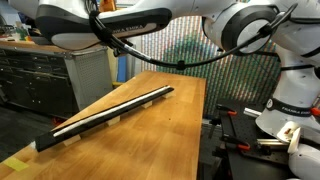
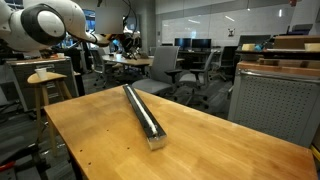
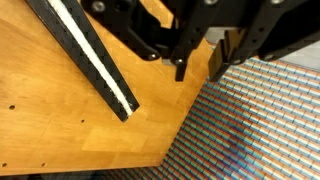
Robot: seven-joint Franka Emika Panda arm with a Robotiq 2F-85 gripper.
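Observation:
A long black bar with a white strip along its top (image 1: 105,117) lies on the wooden table (image 1: 150,145). In exterior view 2 the same bar (image 2: 143,115) runs from the far edge of the table to about its middle. One end of the bar (image 3: 95,62) shows at the left of the wrist view. My gripper is to the right of that end, apart from it and over the table edge area. Its two dark fingers stand apart, nothing visible between them. Exterior view 1 cuts the gripper off.
A grey slatted bench (image 2: 275,105) stands beyond the table, with office chairs (image 2: 165,68) behind. A wooden stool (image 2: 48,95) is at the left. Most of the tabletop around the bar is bare.

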